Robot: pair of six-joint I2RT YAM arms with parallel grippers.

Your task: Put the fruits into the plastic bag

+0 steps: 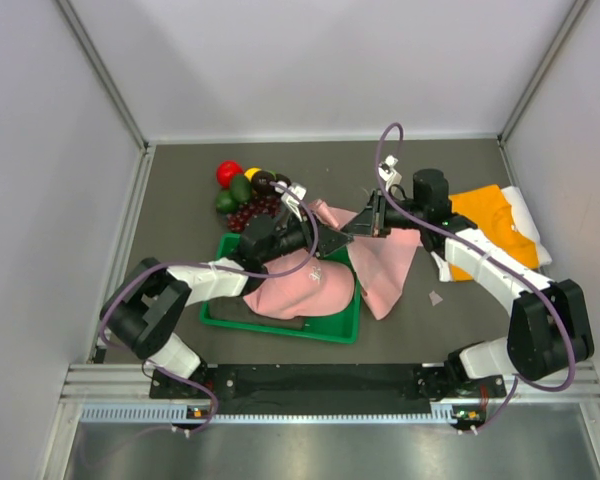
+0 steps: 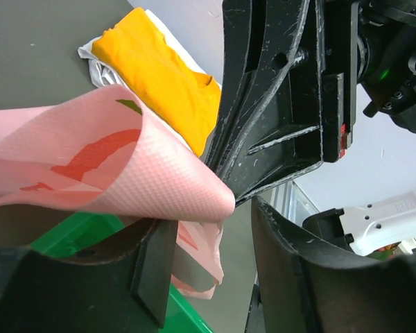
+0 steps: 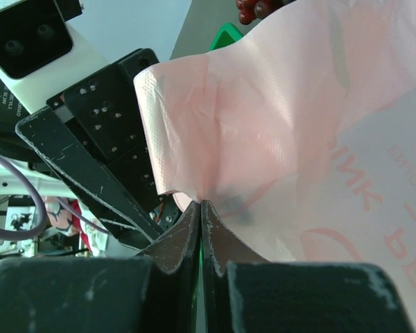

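A pink plastic bag (image 1: 380,265) is held up above the green tray (image 1: 328,326), where both grippers meet. My left gripper (image 1: 342,240) has its fingers apart around the bag's edge; in the left wrist view the folded rim (image 2: 159,173) lies over one finger. My right gripper is shut at the bag's edge (image 3: 229,125), its tips against the thin film. The fruit pile sits at the back left: red fruit (image 1: 229,172), green fruit (image 1: 240,188), yellow and dark fruits, and grapes (image 1: 251,212).
More pink material (image 1: 300,290) lies in the green tray. An orange cloth (image 1: 485,215) on white material lies at the right. The table's back middle is clear; the two arms occupy the centre.
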